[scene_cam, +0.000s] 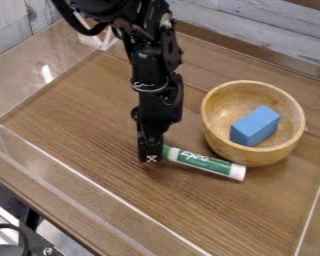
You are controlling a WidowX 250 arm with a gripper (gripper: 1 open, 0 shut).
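Note:
My black gripper (155, 150) points down near the middle of the camera view, its fingertips low at the left end of a white and green tube (206, 164). The tube lies on the wooden table, angled down to the right. The dark fingers hide whether they grasp the tube's end or only rest beside it.
A wooden bowl (223, 105) holding a blue block (255, 125) sits to the right, just behind the tube. The table (83, 130) is bare to the left and at the front. A white raised edge runs along the left and back.

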